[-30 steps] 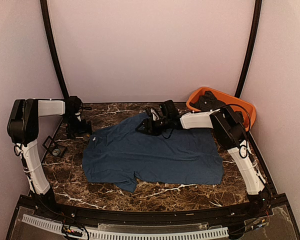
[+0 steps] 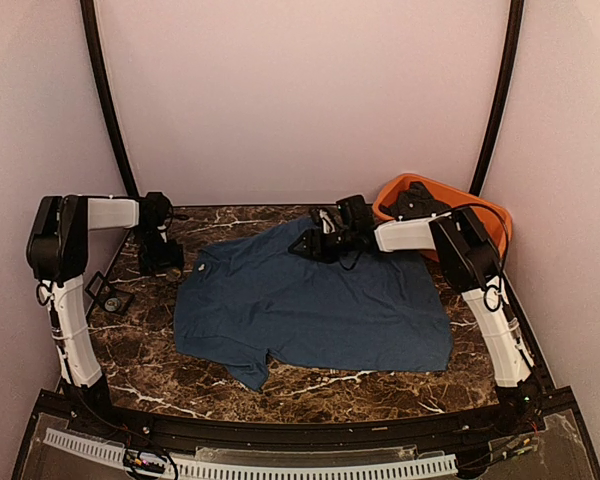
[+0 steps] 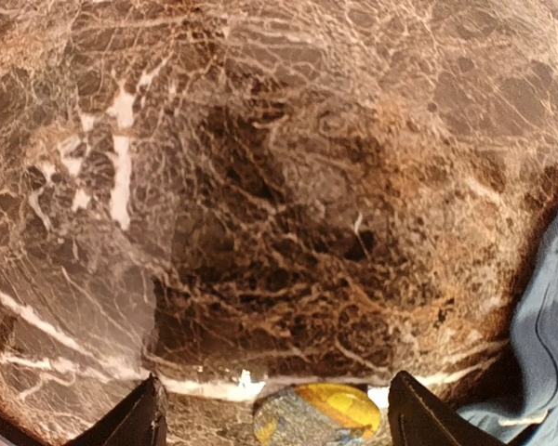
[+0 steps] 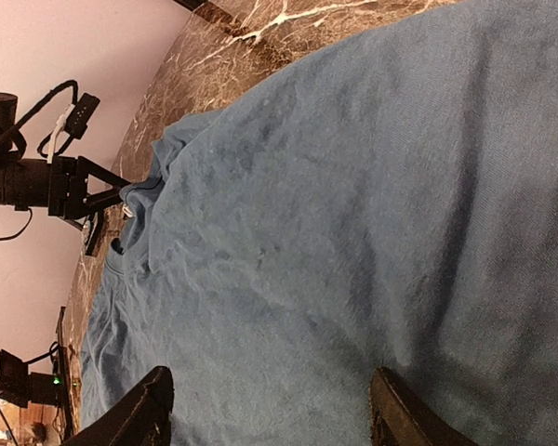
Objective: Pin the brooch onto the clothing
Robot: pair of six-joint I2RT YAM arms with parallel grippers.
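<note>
The round brooch (image 3: 318, 413), silver with yellow patches, lies on the marble tabletop, partly cut off by the lower edge of the left wrist view. My left gripper is part open over it, one finger on each side. To its right spreads the blue clothing (image 2: 310, 310), fairly flat, with a fold at its lower left corner. Low on its upper part sits my right gripper (image 2: 305, 246), shut on the cloth. In the right wrist view, fabric fills the space between its fingers; the exact pinch is hidden.
An orange bin (image 2: 450, 190) with dark contents stands at the back right, behind the right arm. A small black frame-like stand (image 2: 110, 298) is at the left. Bare marble shows in front of the clothing.
The right gripper moved slightly right over the last second, the clothing shifting right with it. The left gripper has shifted a little rightward.
</note>
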